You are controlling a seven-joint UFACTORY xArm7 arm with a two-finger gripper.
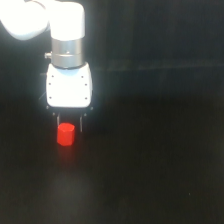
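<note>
A small red block [66, 135] rests on the dark surface in the left half of the camera view. My gripper [69, 124], below a white and grey wrist, points down at it. Its two thin dark fingers stand apart and show only faintly. The left one appears close to the block's upper left edge, while a dark gap separates the block from the right one. Whether the left one touches the block, I cannot tell.
The dark surface [150, 165] is bare to the right and in front of the block. The white arm [25, 18] comes in from the top left corner.
</note>
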